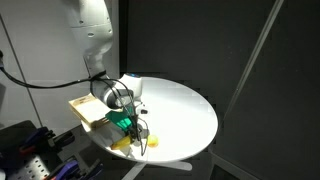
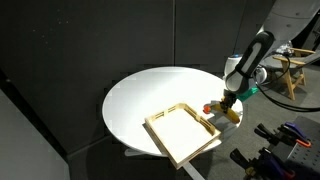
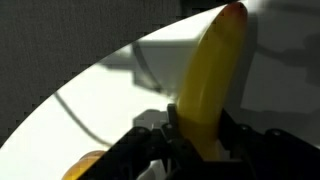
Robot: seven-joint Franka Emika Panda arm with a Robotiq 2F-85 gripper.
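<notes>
A long yellow object (image 3: 215, 65) with a reddish tip runs up through the middle of the wrist view. My gripper is shut on its near part, a dark finger on either side. In exterior view 1 the gripper (image 1: 131, 136) is low over the near part of the white table, beside a yellow piece (image 1: 122, 143). A second yellow-orange thing (image 3: 82, 166) shows partly at the lower left of the wrist view. Whether the held object touches the table is hard to tell.
An open, light-coloured box (image 2: 185, 131) stands near the table's edge. A small red thing (image 2: 207, 108) lies close to the gripper. The far part of the white oval table (image 2: 170, 80) is bare.
</notes>
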